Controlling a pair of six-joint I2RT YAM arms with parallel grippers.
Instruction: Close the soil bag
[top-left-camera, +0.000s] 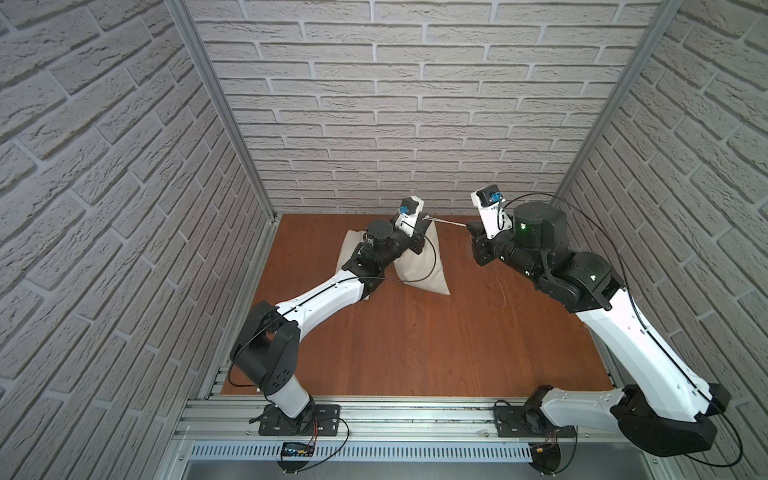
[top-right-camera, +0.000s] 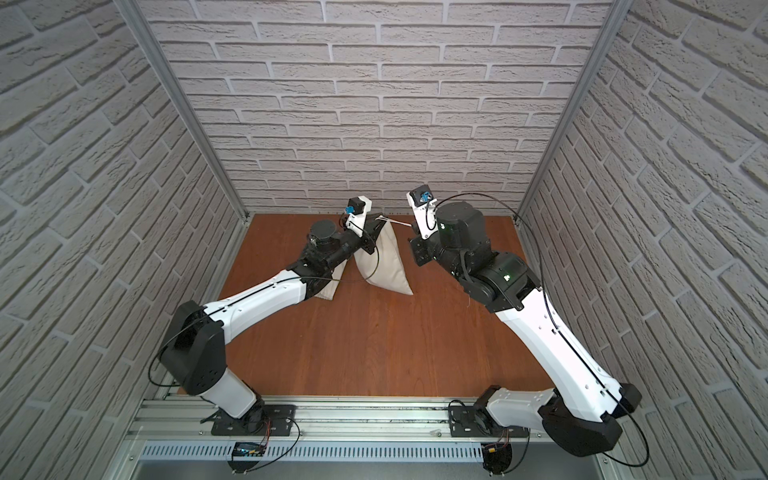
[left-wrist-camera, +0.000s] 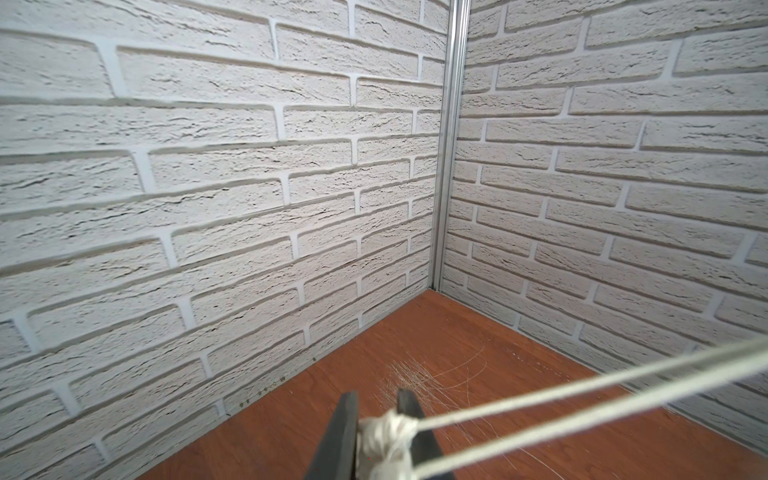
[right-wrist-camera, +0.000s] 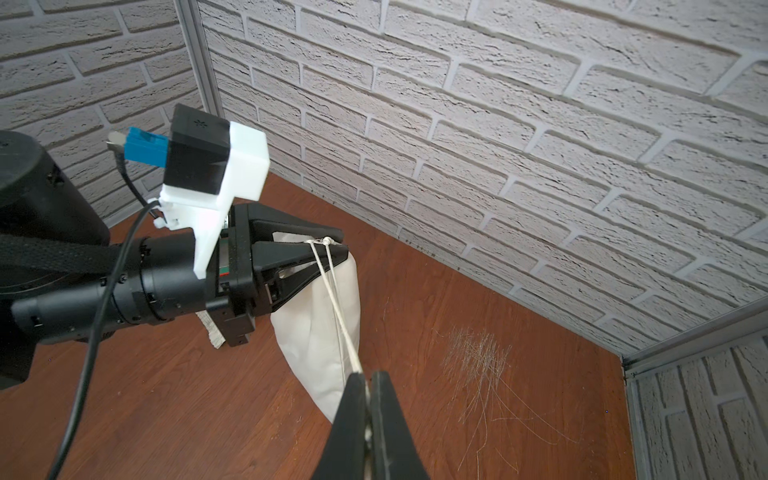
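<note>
The cream soil bag (top-left-camera: 424, 268) hangs in a tapered shape below my left gripper (top-left-camera: 424, 228), its lower end near the wooden floor. In the left wrist view, the bag's gathered neck (left-wrist-camera: 384, 444) sits between the left gripper's part-open fingers, with two white drawstring lines (left-wrist-camera: 560, 396) running off to the right. My right gripper is shut on those drawstrings, which stretch taut across from the bag's neck. In the right wrist view the bag (right-wrist-camera: 312, 344) hangs behind the strings.
A pale cloth piece (top-left-camera: 348, 244) lies behind the left arm, partly hidden. Brick walls enclose the wooden floor (top-left-camera: 512, 336) on the back and sides. Thin pale scratches mark the floor at the right. The front of the floor is clear.
</note>
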